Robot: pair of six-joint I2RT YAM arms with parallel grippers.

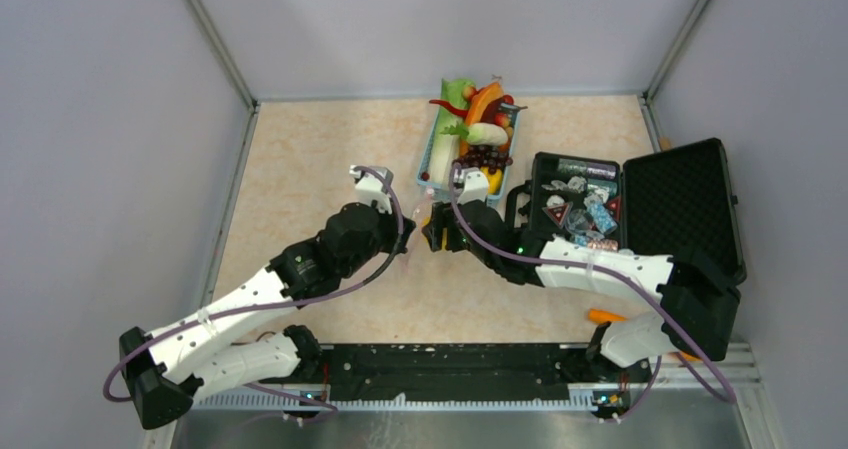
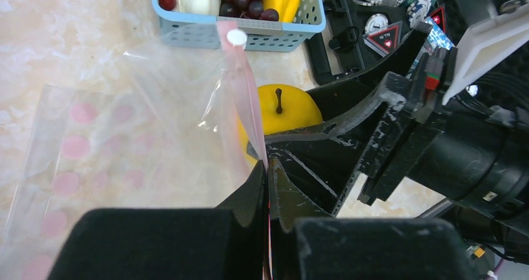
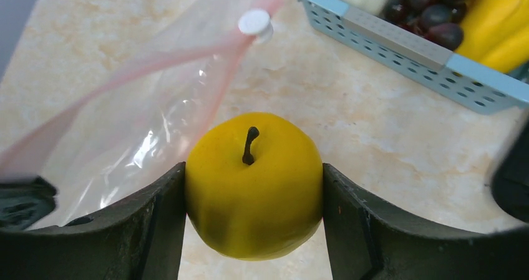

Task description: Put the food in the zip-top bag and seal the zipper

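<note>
In the left wrist view my left gripper is shut on the pink-zippered edge of the clear zip top bag, which has a white slider. A yellow apple-like fruit with a dark stem fills the space between my right gripper's fingers, just beside the bag's edge. In the top view both grippers meet near the table's middle, the right gripper to the right of the bag; much of the bag is hidden under the arms.
A blue basket of vegetables and fruit stands behind the grippers. An open black case is at the right, with an orange object near the front right. The table's left is clear.
</note>
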